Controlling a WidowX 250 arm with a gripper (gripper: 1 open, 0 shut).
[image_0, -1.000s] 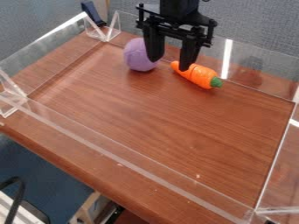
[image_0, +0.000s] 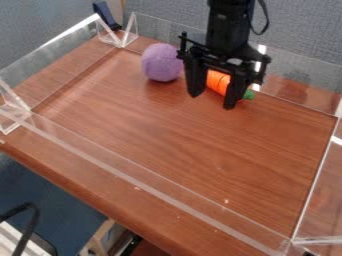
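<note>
My black gripper (image_0: 214, 88) hangs open at the back centre of the wooden tray, its fingers reaching down over an orange carrot toy (image_0: 219, 80) with a green top, which is partly hidden behind it. Whether the fingers touch the carrot cannot be told. A round purple object (image_0: 160, 62) sits just to the left of the gripper.
Clear plastic walls border the wooden surface (image_0: 160, 150), whose front and middle are empty. A grey padded wall stands behind. A dark cable and some hardware lie outside at the lower left.
The gripper has moved right and lower, from beside and above the purple object to over the carrot, which it now partly covers.
</note>
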